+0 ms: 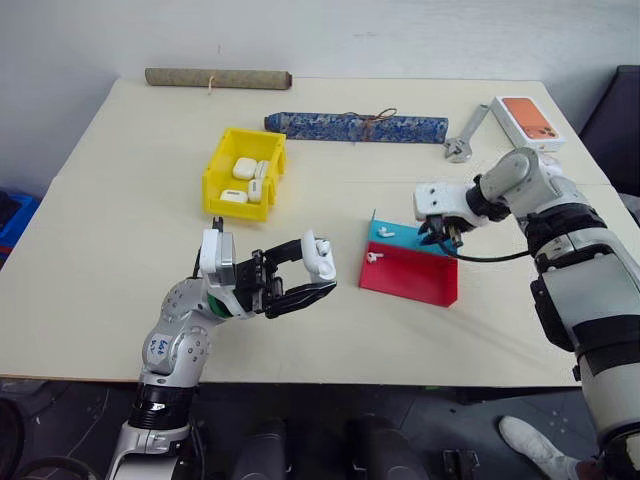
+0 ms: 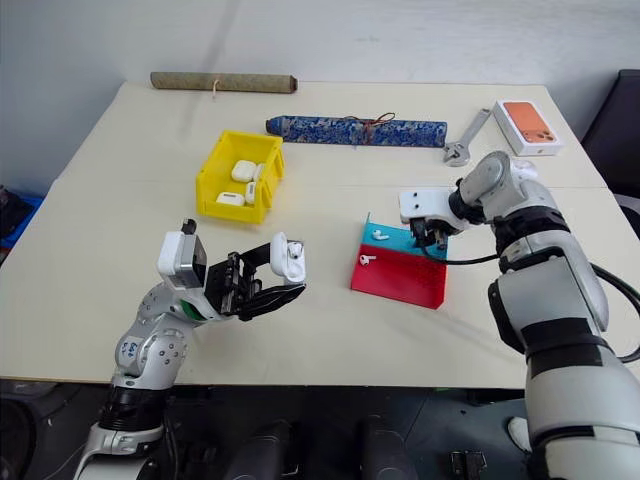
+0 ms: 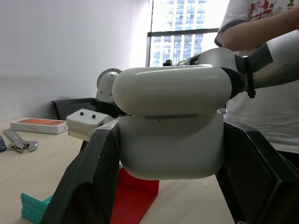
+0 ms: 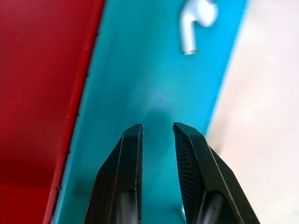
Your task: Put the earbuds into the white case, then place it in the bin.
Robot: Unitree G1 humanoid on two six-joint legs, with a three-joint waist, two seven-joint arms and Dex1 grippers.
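The white case is clamped by my left gripper, held above the table with its lid swung up. One white earbud lies on the teal section of the tray; another earbud sits at the edge of the red section. My right gripper is low over the teal section, fingers drawn close with a narrow gap and nothing visible between their tips. A small white sliver shows beside its right finger; the rest is hidden. The yellow bin holds several white cases.
A blue roll, a wrench and a phone box lie at the back, with a brown roll at back left. Table space is clear between bin and tray, and in front of the tray.
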